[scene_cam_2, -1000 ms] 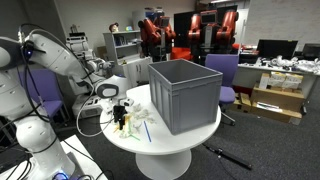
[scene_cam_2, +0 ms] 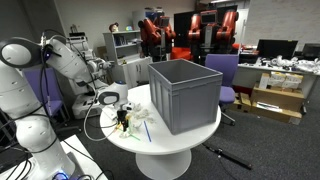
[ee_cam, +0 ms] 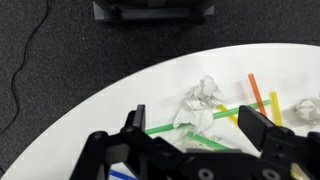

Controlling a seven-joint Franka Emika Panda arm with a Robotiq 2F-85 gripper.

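Observation:
My gripper stands open over the white round table, its dark fingers spread apart with nothing seen gripped between them. Past the fingertips, in the wrist view, a crumpled white paper (ee_cam: 198, 104) lies by a long green straw (ee_cam: 160, 129). An orange straw (ee_cam: 257, 93) and a yellow straw (ee_cam: 276, 108) lie to the right, with another paper ball (ee_cam: 308, 110) at the right edge. Part of a blue straw (ee_cam: 120, 175) shows at lower left. The gripper body hides some of the litter. From outside, the gripper (scene_cam_2: 123, 124) is low over the table's near left part, its fingers too small to make out.
A large grey bin (scene_cam_2: 190, 100) stands on the right half of the white table (scene_cam_2: 165, 143). A blue straw (scene_cam_2: 148, 131) lies on bare tabletop left of it. The table's curved edge and dark floor (ee_cam: 70, 60) lie beyond the papers.
The arm's wrist has come down lower over the table's left part and shifted slightly. The bin and the blue straw have stayed in place.

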